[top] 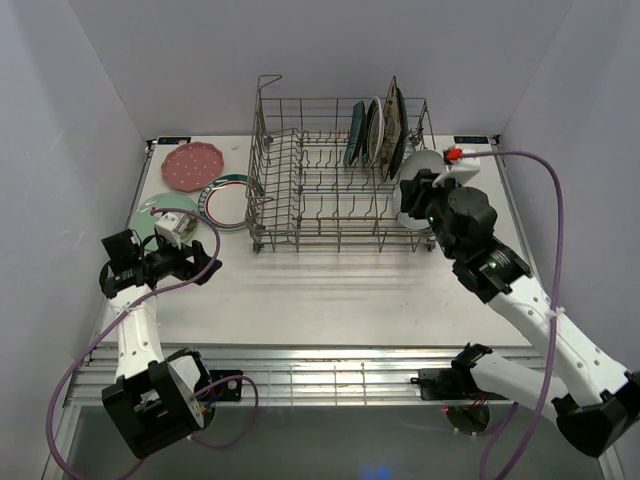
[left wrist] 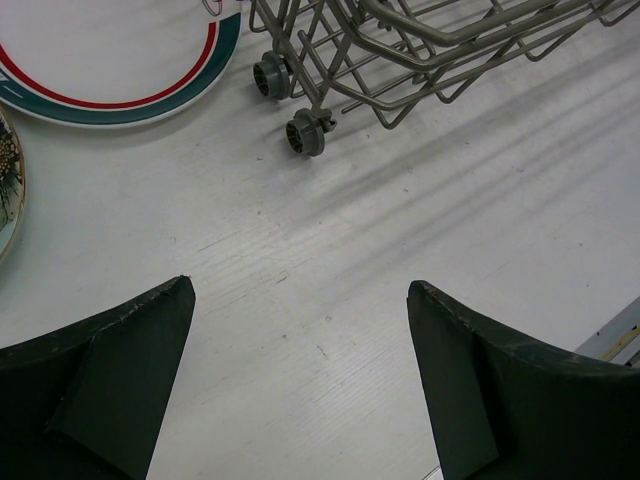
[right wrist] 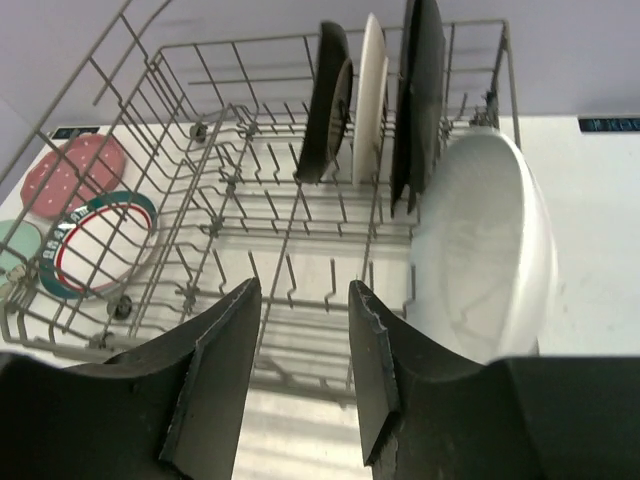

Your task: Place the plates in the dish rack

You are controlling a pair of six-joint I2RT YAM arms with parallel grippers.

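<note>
The dish rack (top: 341, 240) holds several upright plates (top: 391, 130) at the back right and a white dish (right wrist: 480, 240) leaning at the front right. Pink (top: 193, 166), green-rimmed (top: 229, 203) and pale green (top: 153, 208) plates lie flat left of the rack. My left gripper stands open over bare table beside the pale green plate, nothing between its fingers. My right gripper is above the rack's front right, by the white dish, fingers part open with nothing seen between them.
The table (top: 330, 300) is clear in front of the rack. Side walls and the back wall bound the space. A purple hose runs along each arm.
</note>
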